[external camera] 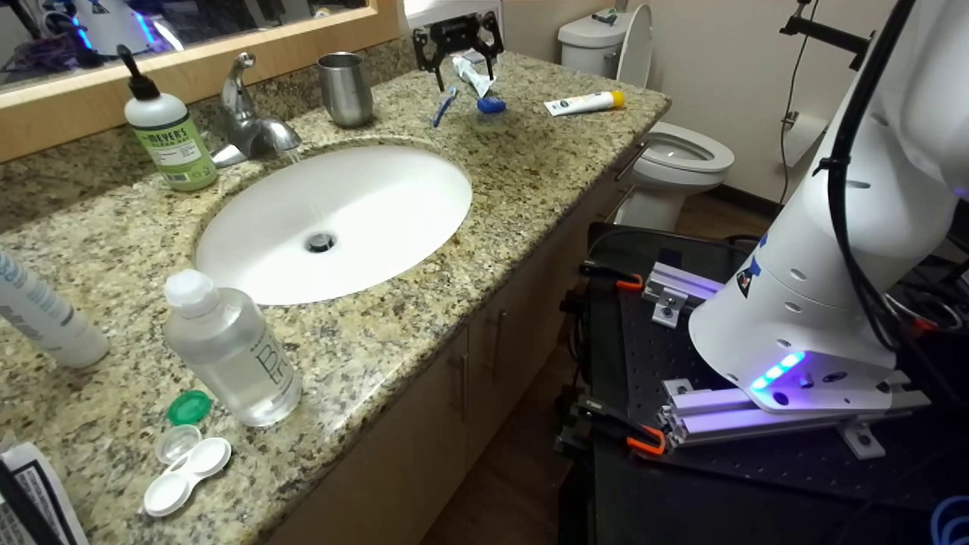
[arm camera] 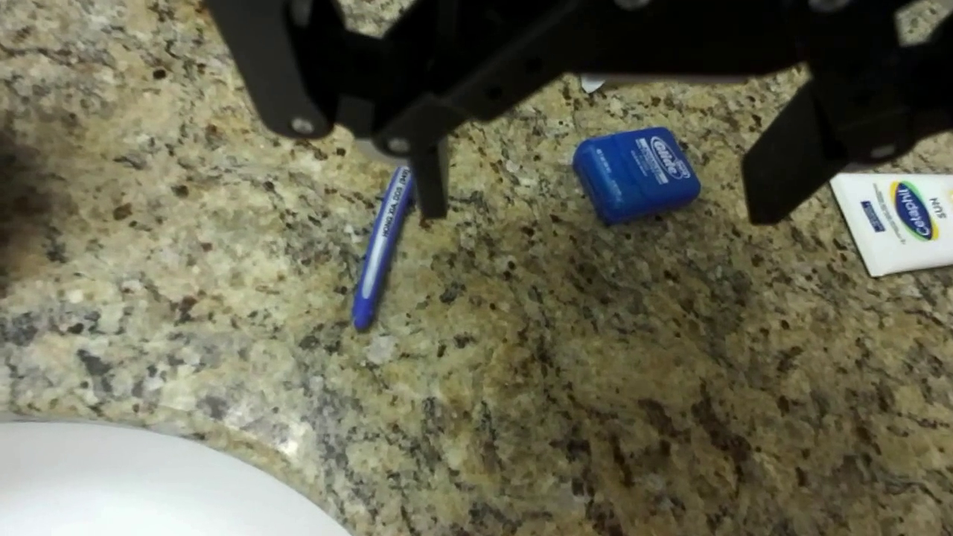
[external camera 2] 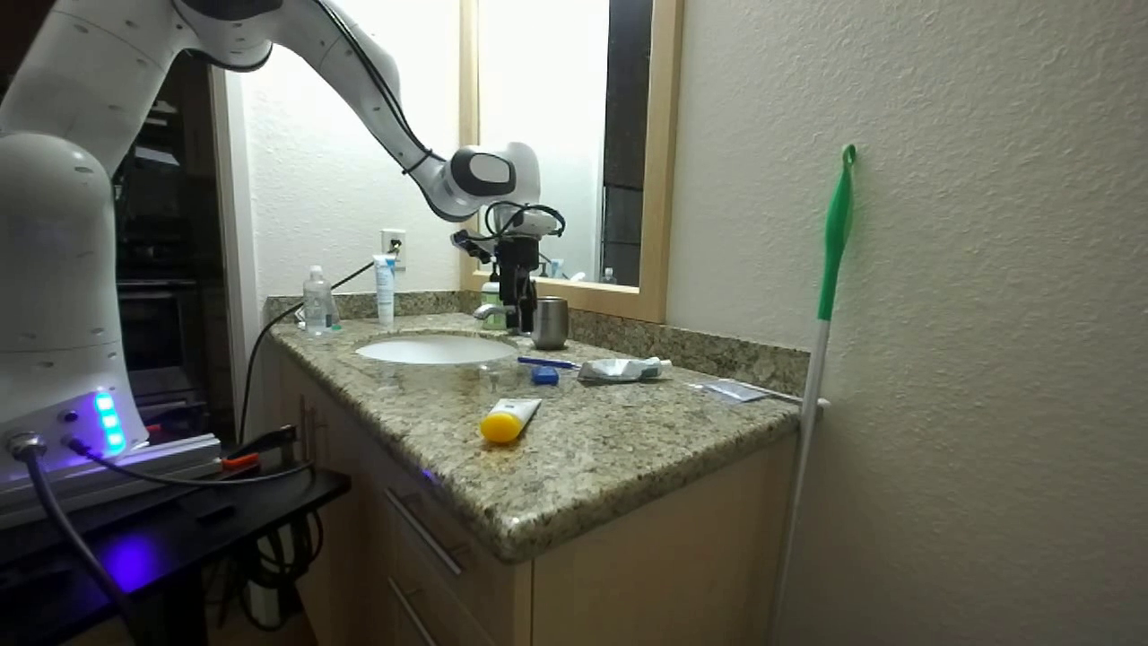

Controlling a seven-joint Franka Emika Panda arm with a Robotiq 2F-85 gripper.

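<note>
My gripper is open above the counter, its two fingers wide apart with nothing between them. Under it in the wrist view, a blue floss box [arm camera: 636, 173] rests on the granite between the fingers' outlines. A blue toothbrush [arm camera: 381, 254] lies left of that, its upper part hidden behind the left finger [arm camera: 431, 183]. To the right is a white Cetaphil tube [arm camera: 898, 220], cut off by the frame. In exterior view 1 the gripper hangs over the counter's far end, in front of a crumpled toothpaste tube [external camera: 474, 76].
A steel cup [external camera: 345, 89] stands by the faucet [external camera: 259, 135], which runs into the white sink [external camera: 400, 195]. Nearer are a soap bottle [external camera: 169, 136], a clear bottle [external camera: 235, 353] and a contact lens case [external camera: 186, 477]. A mirror frame [external camera 2: 658, 161] borders the counter's back.
</note>
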